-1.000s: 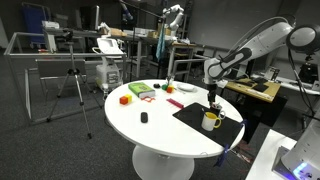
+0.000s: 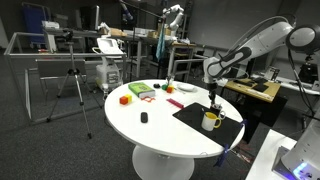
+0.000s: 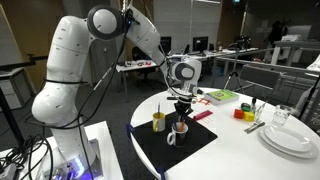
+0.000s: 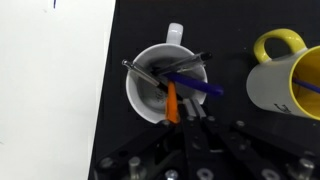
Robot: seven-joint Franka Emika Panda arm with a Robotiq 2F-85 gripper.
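The white mug stands upright on the black mat, several pens and markers leaning inside it. Among them are an orange marker, a purple marker and grey or black pens. My gripper is over the near side of this mug, shut, with nothing visible between its fingers; the orange marker is close to its fingertips. In exterior view 2 my gripper points down just above the mug. A yellow-and-white mug with a blue-purple pen inside stands to the right in the wrist view.
The black mat lies on the round white table. Farther off are colored blocks, a green book, a red object and a black object. White plates sit at the right in exterior view 2.
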